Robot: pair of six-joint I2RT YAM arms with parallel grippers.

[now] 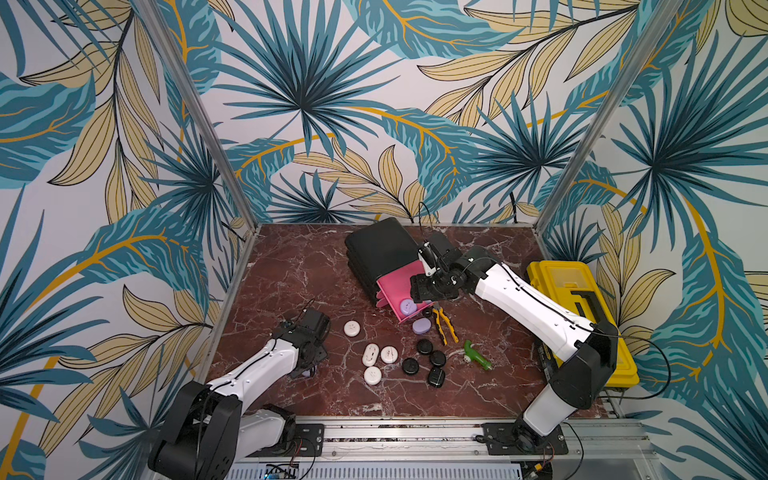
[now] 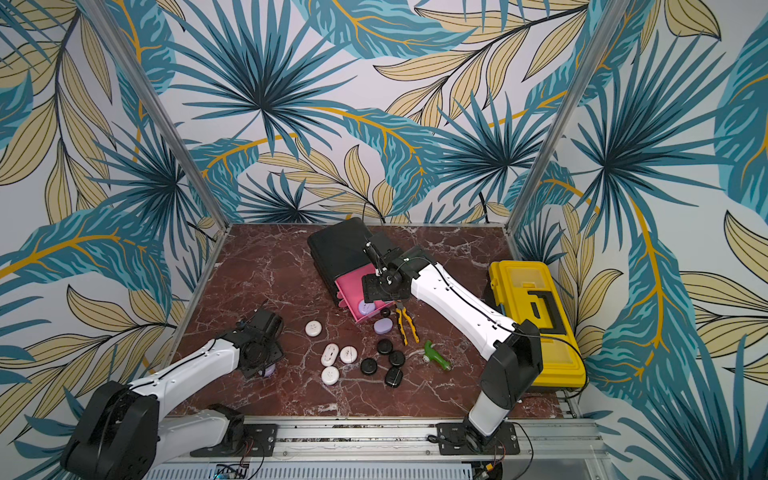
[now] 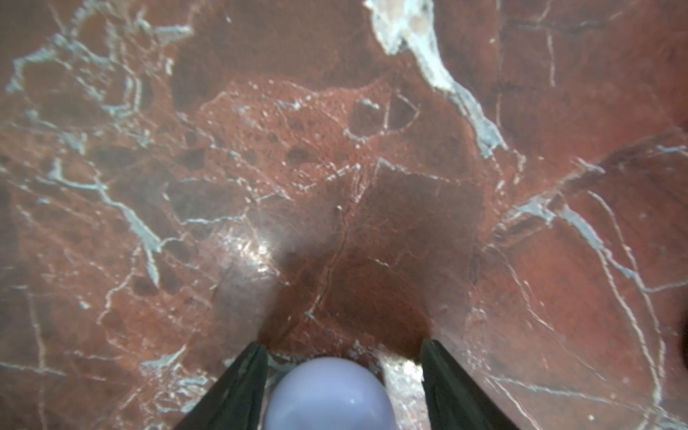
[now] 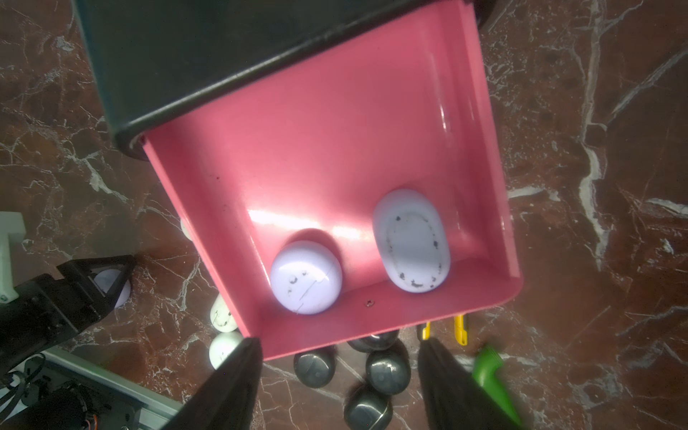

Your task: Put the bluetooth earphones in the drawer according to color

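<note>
Low over the table at the left, my left gripper stands open around a round purple earphone case [image 3: 329, 397]. The left finger is close beside it, and a gap shows on the right side. My right gripper hangs open above the pulled-out pink drawer [image 4: 308, 157], nothing between its fingers. Inside the drawer lie a round purple case [image 4: 306, 277] and an oval purple case [image 4: 412, 241]. Another purple case [image 1: 421, 325] rests on the table by the drawer's front corner. Several white cases [image 1: 389, 354] and several black cases [image 1: 410, 365] lie mid-table.
The black drawer cabinet [image 1: 382, 244] stands at the back. Right of the drawer lie yellow pliers [image 1: 446, 326] and a green object [image 1: 477, 356]. A yellow toolbox [image 1: 552, 280] occupies the right edge. Free table shows at the back left.
</note>
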